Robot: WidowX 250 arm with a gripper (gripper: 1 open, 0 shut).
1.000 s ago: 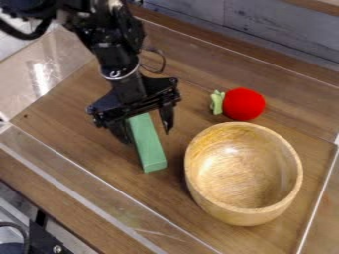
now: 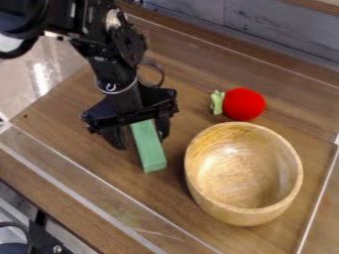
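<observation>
A black gripper (image 2: pixel 138 127) hangs low over a green rectangular block (image 2: pixel 150 151), its fingers on either side of the block's far end. Whether they touch it is hard to tell. The block lies on the wooden table with its near end toward the front. To its right stands a pale wooden bowl (image 2: pixel 243 174), empty.
A red tomato-like object (image 2: pixel 244 104) with a green top lies behind the bowl. A metal rail runs along the front left of the table (image 2: pixel 73 109). A wall is at the back. The table behind the block is clear.
The gripper has shifted slightly left and down around the green block over the last second. The block, bowl and red object look unmoved.
</observation>
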